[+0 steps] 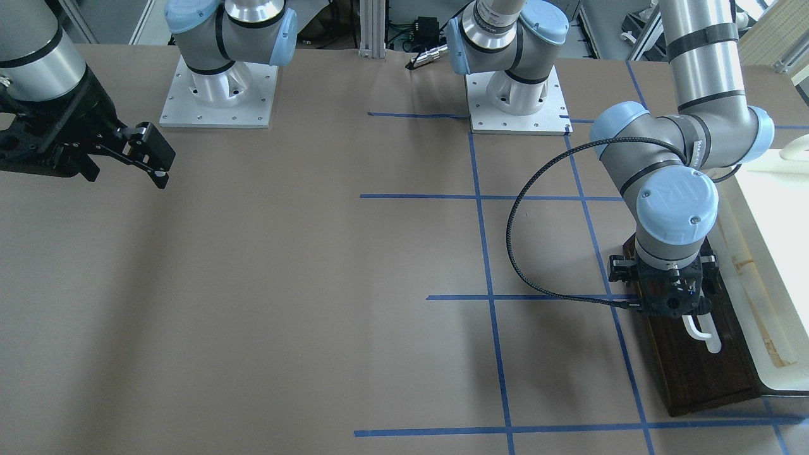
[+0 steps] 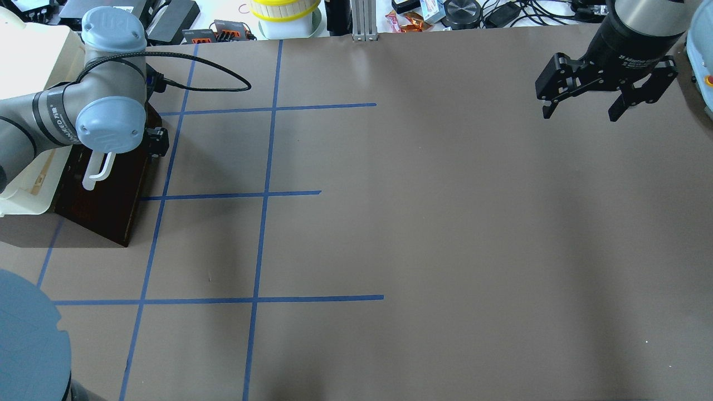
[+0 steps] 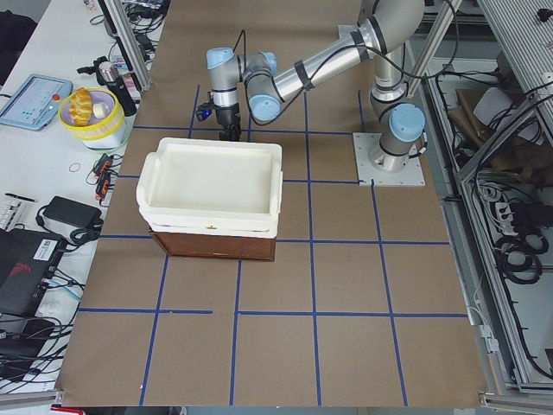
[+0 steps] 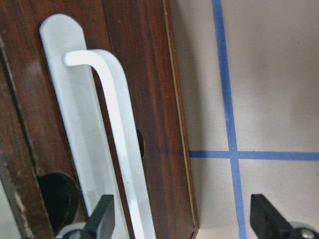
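Observation:
My gripper hangs above a dark wooden box (image 1: 705, 379), its fingers wide open on either side in the left wrist view. A white handle (image 4: 119, 114) on a long white plate is fixed to the box's wooden face, lying under the left finger and between the fingers, which do not grip it. In the front view the handle (image 1: 709, 333) pokes out below the black gripper body. A white open bin (image 3: 210, 186) sits on the box, next to the handle.
Other arms stand at the back (image 1: 516, 98) and left (image 1: 91, 151) in the front view. The taped tabletop (image 1: 341, 265) beside the box is clear. A side table with a yellow-banded tub (image 3: 91, 121) lies beyond the edge.

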